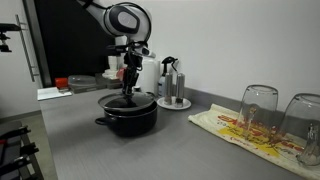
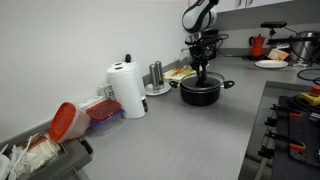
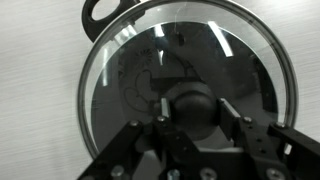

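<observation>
A black pot [image 1: 130, 122] with side handles stands on the grey table, and its round glass lid [image 1: 113, 102] is at the rim. My gripper [image 1: 128, 90] comes down from above onto the middle of the lid. In the wrist view, the fingers of my gripper are shut on the lid's round black knob [image 3: 194, 98], one on each side. One pot handle [image 3: 98, 14] shows past the lid's edge. In exterior view 1 the lid overlaps the pot's rim on the left; whether it sits fully flat cannot be told.
Behind the pot are a white plate with shakers [image 1: 175, 102] and a paper towel roll [image 2: 124, 90]. Two upturned glasses [image 1: 259, 105] stand on a patterned cloth [image 1: 230, 128] to the right. The table in front of the pot is clear.
</observation>
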